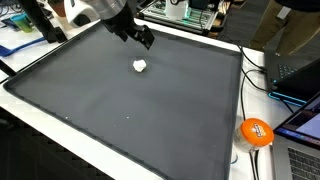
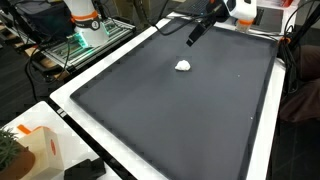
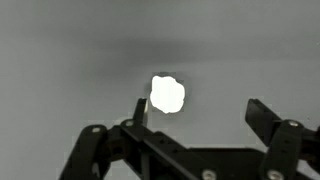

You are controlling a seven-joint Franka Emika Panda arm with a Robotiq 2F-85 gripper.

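On the dark grey tabletop [image 1: 140,110] lies a small white object [image 1: 139,65], roughly round with a wavy edge. The wrist view shows this white object [image 3: 167,94] near the middle of the picture, beyond the fingers. My black gripper [image 1: 138,40] hangs close to it on its far side. In the wrist view the gripper is open, its fingers wide apart and nothing between them. The white object [image 2: 182,66] appears clear of the gripper in the second exterior view.
An orange-lidded container [image 1: 254,134] stands off the right side of the table, near laptops [image 1: 290,80]. Cables and equipment lie beyond the far edge. Most of the tabletop is bare.
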